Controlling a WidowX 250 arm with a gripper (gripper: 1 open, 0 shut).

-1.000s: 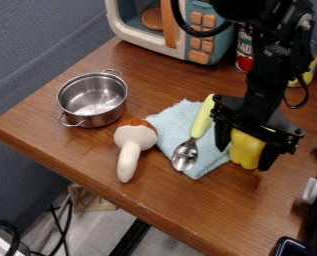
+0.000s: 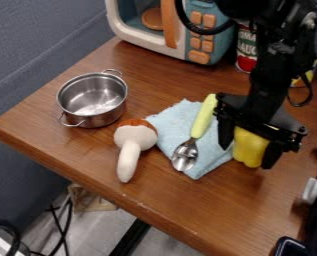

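Note:
My black gripper [image 2: 254,140] is low on the right of the wooden table, over a yellow object [image 2: 250,152] that looks like a pepper, at the edge of a light blue cloth [image 2: 169,125]; its fingers are around the object, though their grip is partly hidden. A spoon [image 2: 186,154] with a pale yellow handle lies on the cloth. A mushroom toy [image 2: 130,155] with an orange cap lies left of the cloth.
A steel pot [image 2: 93,99] stands on the left. A toy microwave [image 2: 161,22] and a red can [image 2: 246,52] are at the back. A dark appliance [image 2: 312,215] borders the right. The front of the table [image 2: 214,205] is clear.
Over the last second the gripper has shifted slightly and the yellow object has moved with it. Little else has changed.

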